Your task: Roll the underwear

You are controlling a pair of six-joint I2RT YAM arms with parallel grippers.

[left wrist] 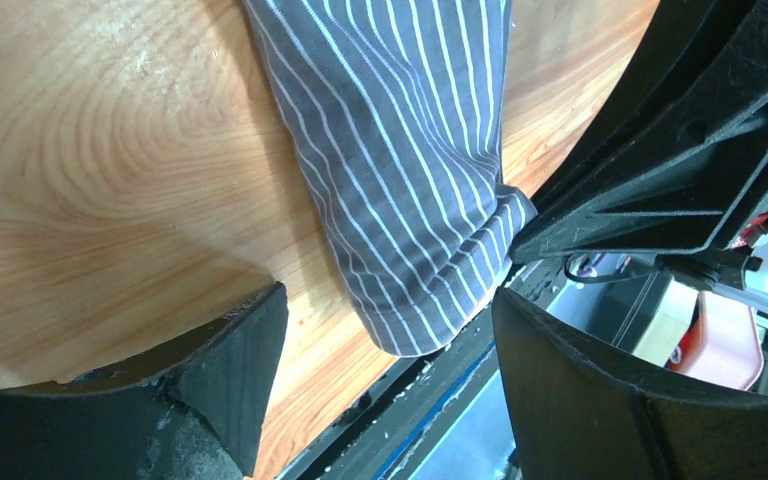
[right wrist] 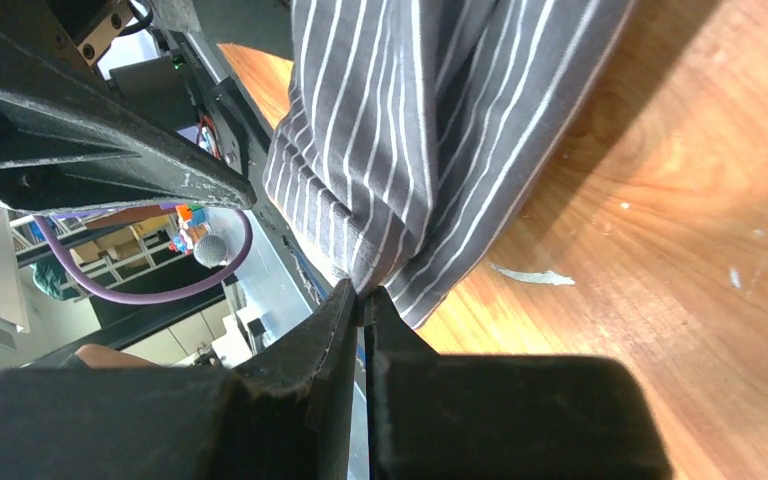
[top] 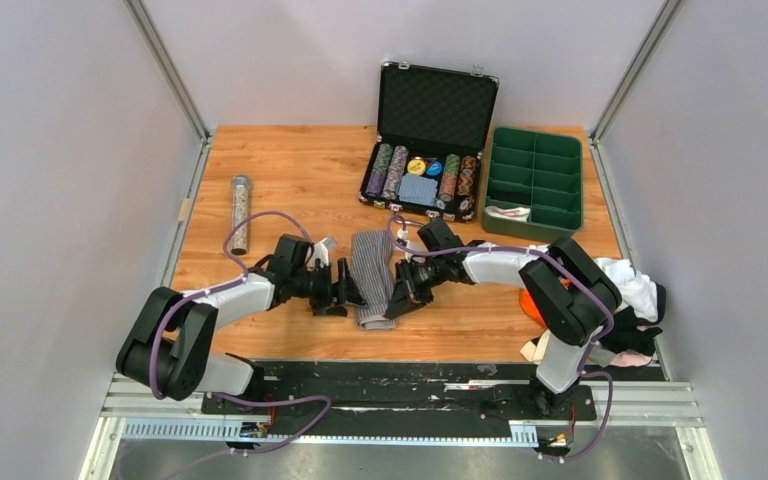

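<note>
The grey, white-striped underwear lies as a long narrow strip on the table, its near end folded over. Its near end appears between the spread fingers of my left gripper, which is open at the strip's left side. On the opposite side, my right gripper is shut on a pinch of the striped underwear at the folded near end. From above, the left gripper and right gripper flank the cloth, and the right one covers part of its edge.
A green divided box with white cloth in one compartment stands at the back right, beside an open case of chips. A microphone-like cylinder lies at left. Loose clothes are piled at right.
</note>
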